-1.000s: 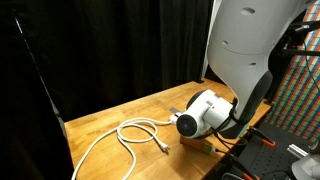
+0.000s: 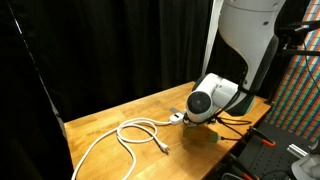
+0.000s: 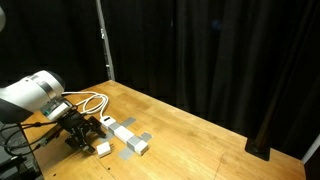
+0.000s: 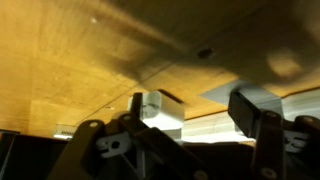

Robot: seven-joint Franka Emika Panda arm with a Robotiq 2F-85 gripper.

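In the wrist view the fingers of my gripper stand apart, with nothing held between them. A small white block (image 4: 165, 110) lies beyond and beside the left finger, on the wooden table. Part of a long white power strip (image 4: 210, 127) shows below and behind the fingers. From the second exterior view, my gripper (image 3: 88, 149) is low over the table, left of a small white block (image 3: 103, 149). The power strip (image 3: 125, 137) lies behind that block. In the first exterior view the arm hides the fingertips.
A white cord (image 2: 127, 135) loops across the table, its plug (image 2: 163, 147) lying loose. Flat grey patches (image 3: 126, 154) lie around the strip. A green piece (image 2: 214, 138) sits below the arm. The table's right half (image 3: 215, 137) is clear in the second exterior view.
The arm's wrist has risen and shifted slightly right in the first exterior view. The cord and plug look unmoved.
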